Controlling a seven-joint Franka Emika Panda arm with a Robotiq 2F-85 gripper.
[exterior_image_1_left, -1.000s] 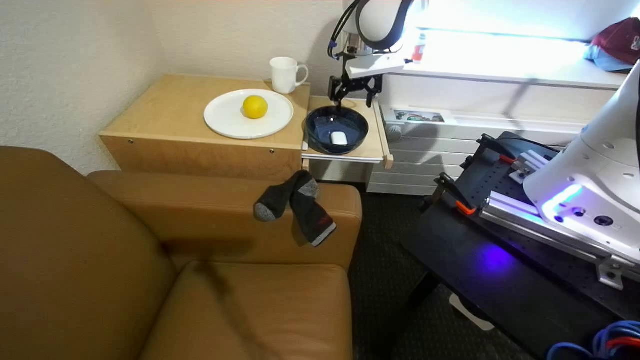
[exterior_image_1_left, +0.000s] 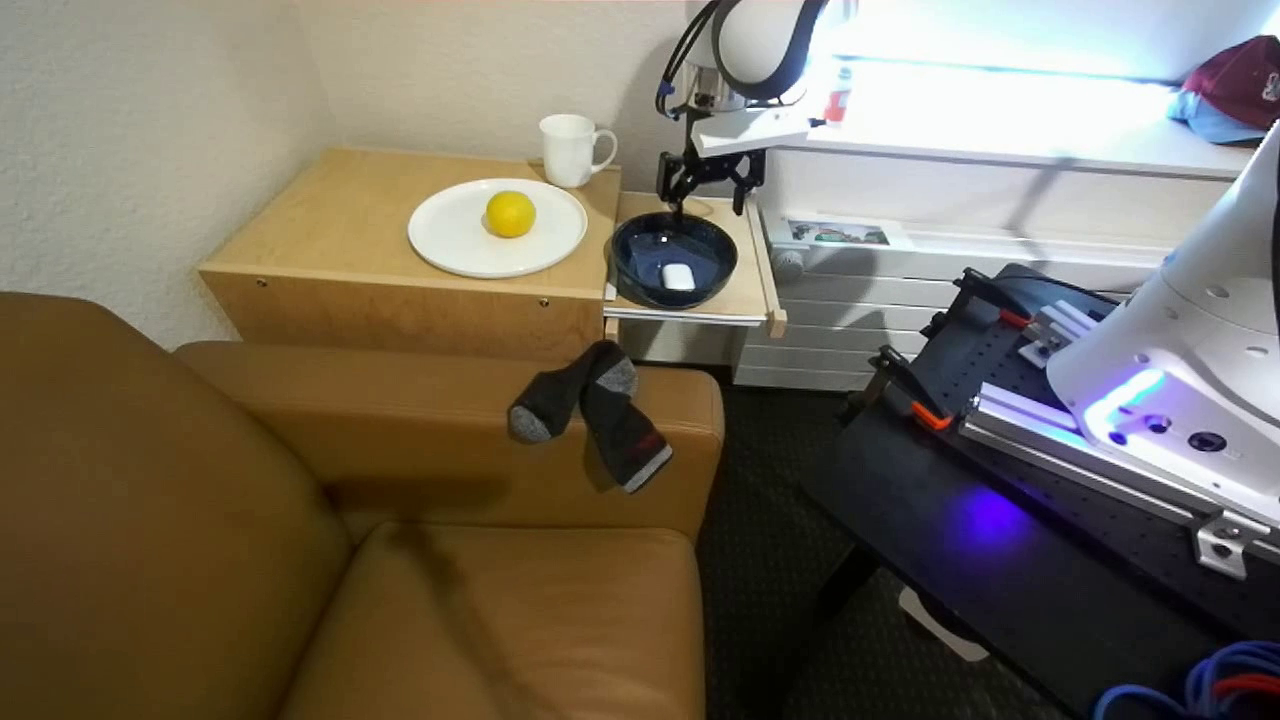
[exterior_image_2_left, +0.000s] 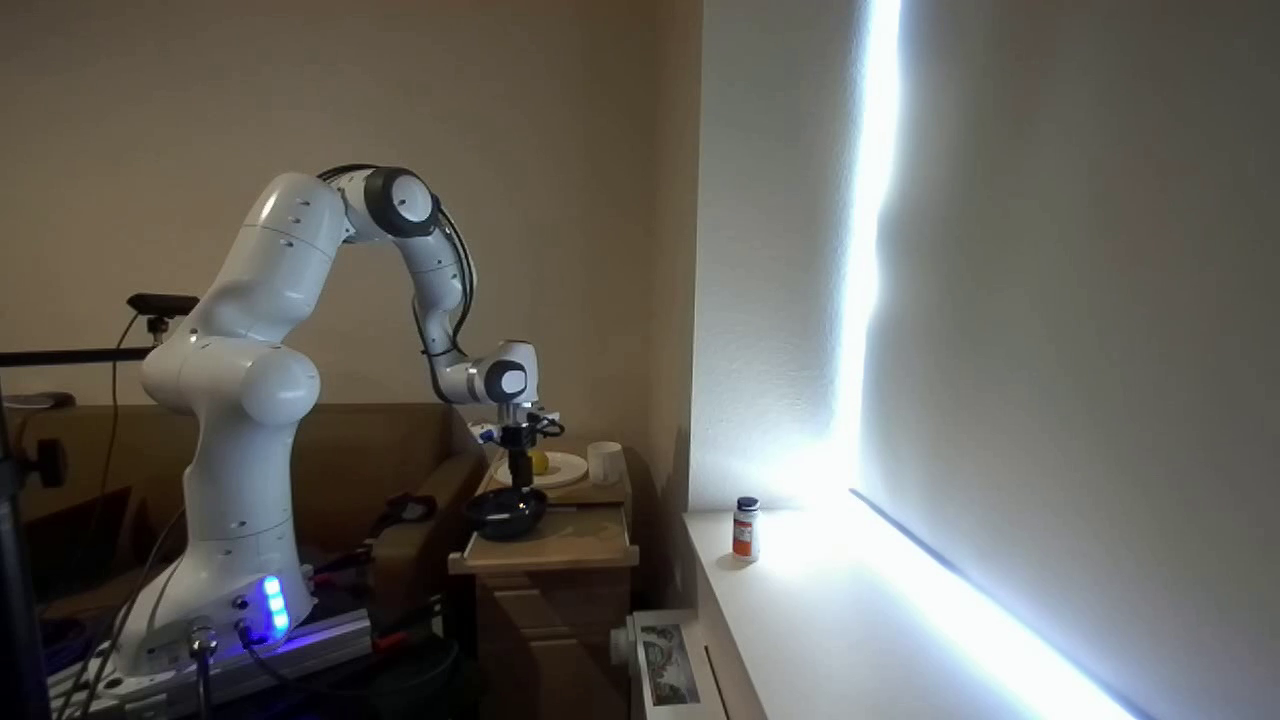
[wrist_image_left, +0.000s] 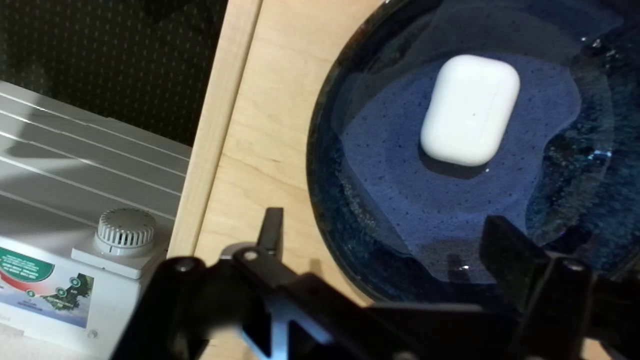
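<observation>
My gripper (exterior_image_1_left: 708, 209) stands open above the back rim of a dark blue bowl (exterior_image_1_left: 625, 254), with nothing held. In the wrist view one finger (wrist_image_left: 273, 228) is over bare wood outside the bowl, while the other finger (wrist_image_left: 507, 243) reaches over the bowl's inside. Whether either fingertip touches the bowl, I cannot tell. A small white rounded case (wrist_image_left: 471, 111) lies on the bowl's floor, away from the fingers. The bowl rests on a pulled-out wooden drawer board (wrist_image_left: 276, 120). Exterior view 2 shows the gripper (exterior_image_2_left: 521, 482) pointing down at the bowl (exterior_image_2_left: 492, 518).
Left of the bowl, a white plate (exterior_image_1_left: 444, 240) carries a yellow ball-shaped fruit (exterior_image_1_left: 511, 214), with a white mug (exterior_image_1_left: 566, 151) behind it. Dark socks (exterior_image_1_left: 618, 420) drape over the sofa arm (exterior_image_1_left: 396, 384). A radiator (exterior_image_1_left: 828, 306) and a bottle (exterior_image_2_left: 745, 532) on the sill stand nearby.
</observation>
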